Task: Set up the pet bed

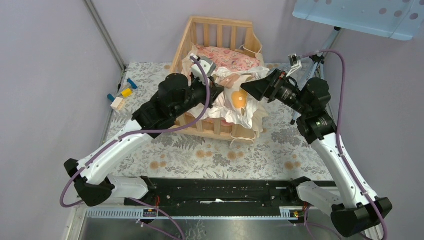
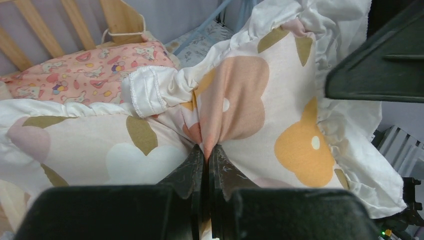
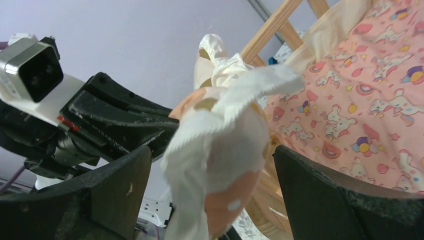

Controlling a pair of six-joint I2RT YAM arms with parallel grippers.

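A white ruffled pillow (image 2: 295, 125) with orange and pink flowers hangs above the wooden pet bed (image 1: 217, 21). My left gripper is shut on its bunched fabric. In the right wrist view, my right gripper stands open, its dark fingers (image 3: 325, 200) on either side of the near ruffled part of the pillow. They are not closed on it. In the left wrist view a dark finger of the right arm overlaps the pillow's right side. Inside the bed lies a pink bunny-print mattress (image 3: 345, 105), partly hidden under the pillow in the top view.
Small blue and yellow blocks (image 1: 126, 92) lie on the patterned floor left of the bed. A light blue perforated panel (image 1: 360, 17) hangs at the top right. Clear floor (image 1: 220, 160) lies in front of the bed.
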